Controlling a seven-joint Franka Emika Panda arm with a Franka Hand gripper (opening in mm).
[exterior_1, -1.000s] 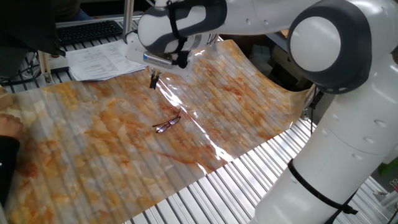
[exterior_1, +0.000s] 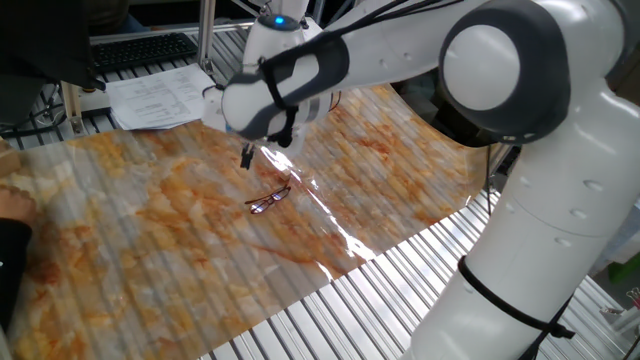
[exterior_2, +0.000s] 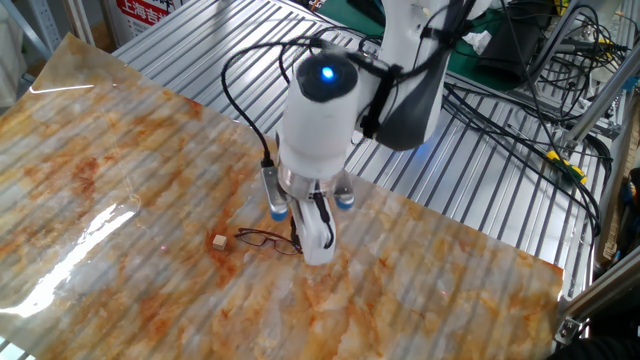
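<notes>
A pair of dark-framed glasses (exterior_1: 268, 200) lies on the marbled sheet (exterior_1: 130, 250). In exterior view 2 the glasses (exterior_2: 268, 241) are partly covered at their right end by my gripper (exterior_2: 312, 250), which points downward. A small pale wooden cube (exterior_2: 219, 242) sits just left of the glasses in that view. In exterior view 1 I cannot make out the cube. There the dark fingertips of my gripper (exterior_1: 247, 157) hang above the sheet, beyond the glasses and apart from them in the picture. Whether the fingers are apart or together cannot be made out.
Papers (exterior_1: 165, 97) and a keyboard (exterior_1: 145, 50) lie past the sheet's far edge. A person's hand (exterior_1: 18, 205) rests at the left edge. Cables (exterior_2: 520, 165) run over the slatted table at the right. Much of the sheet is bare.
My arm and gripper have come down over the last second, the fingertips sinking lower in exterior view 1. The glasses have stayed in place.
</notes>
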